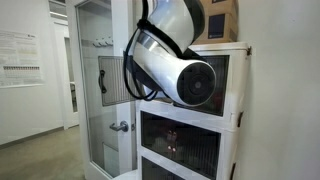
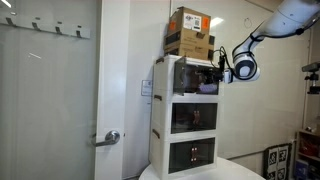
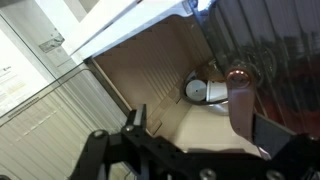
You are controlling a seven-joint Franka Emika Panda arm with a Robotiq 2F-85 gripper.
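Observation:
A white stacked cabinet point(image 2: 160, 110) with dark ribbed doors is in both exterior views. Its top-level left door point(image 1: 115, 80) is swung outward, and the wrist view shows this ribbed door point(image 3: 60, 120) at left. Inside the top compartment, metal-looking items point(image 3: 205, 90) rest by the brown side wall. The other ribbed door point(image 3: 220, 30) carries a brown handle point(image 3: 240, 100). My gripper is open in front of the compartment, with its right finger close to that handle; whether they touch cannot be told. The arm hides the gripper in exterior view 1.
Cardboard boxes point(image 2: 188, 35) stand on top of the cabinet. Two lower levels with shut dark doors point(image 2: 193, 117) lie beneath. A white room door point(image 1: 123, 100) with a metal lever stands to the left. The cabinet rests on a white round surface point(image 2: 225, 172).

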